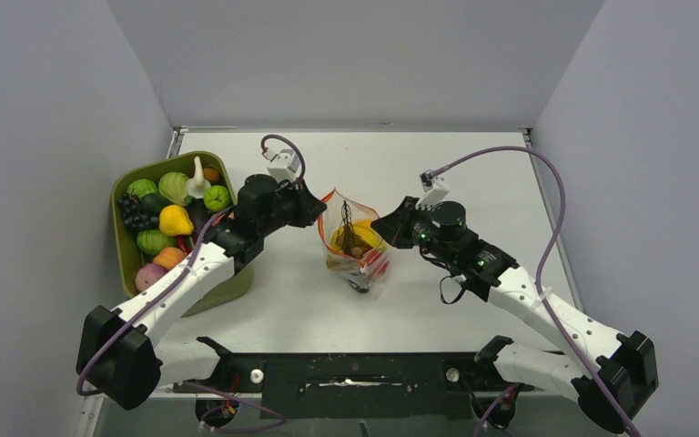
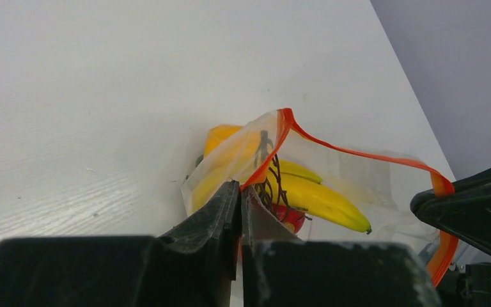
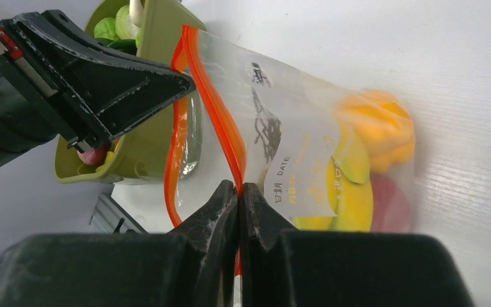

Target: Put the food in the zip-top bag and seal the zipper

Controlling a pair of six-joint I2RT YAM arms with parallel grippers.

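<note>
Between my two arms hangs a clear zip bag (image 1: 353,264) with an orange zipper edge; its mouth gapes open. Inside lie a yellow banana (image 2: 323,199), an orange-yellow food item (image 3: 380,131), a red one (image 3: 389,201) and a dark twiggy piece (image 1: 348,223). My left gripper is shut on the bag's orange rim at its left side. On the opposite side my right gripper is shut with the orange zipper strip between its fingers. A printed label shows through the film in the right wrist view. The bag's underside is hidden from me.
At the left stands a green bin (image 1: 127,246) full of vegetables and fruit, partly covered by my left arm. The white table (image 1: 473,164) is bare behind the bag and to its right.
</note>
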